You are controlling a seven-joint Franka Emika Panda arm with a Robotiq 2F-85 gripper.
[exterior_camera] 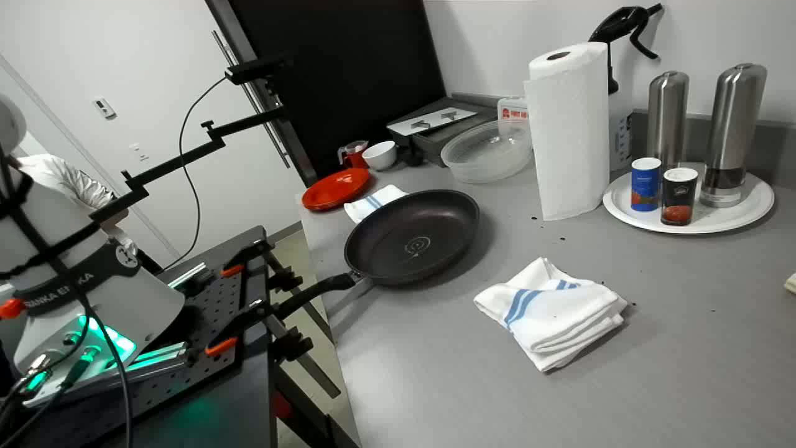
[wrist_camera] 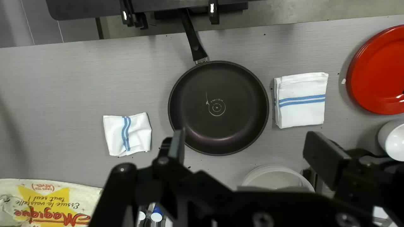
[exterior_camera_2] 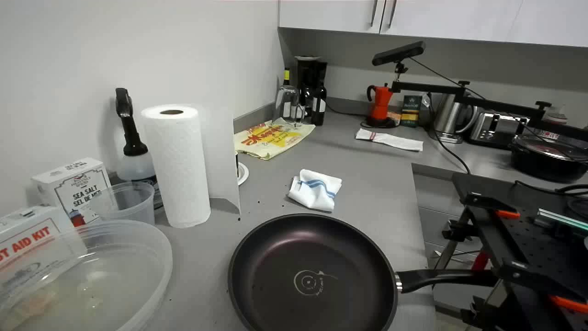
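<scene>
Seen from above in the wrist view, my gripper is open, its two dark fingers spread far apart with nothing held between them. Below it on the grey counter rests a black frying pan point(wrist_camera: 218, 107), its handle point(exterior_camera_2: 441, 278) jutting out past the counter edge. One folded white cloth with blue stripes point(wrist_camera: 127, 134) lies on one side of the pan, and a second striped cloth point(wrist_camera: 301, 100) on the other. Neither exterior view shows the gripper.
Red plates point(wrist_camera: 380, 72) and a white bowl point(exterior_camera: 380, 155) stand beyond the second cloth. Along the wall are a clear plastic container point(exterior_camera: 489, 152), a paper towel roll point(exterior_camera: 571, 134) and a white plate point(exterior_camera: 757, 195) bearing shakers. The counter point(exterior_camera: 448, 373) in front of the first cloth is bare.
</scene>
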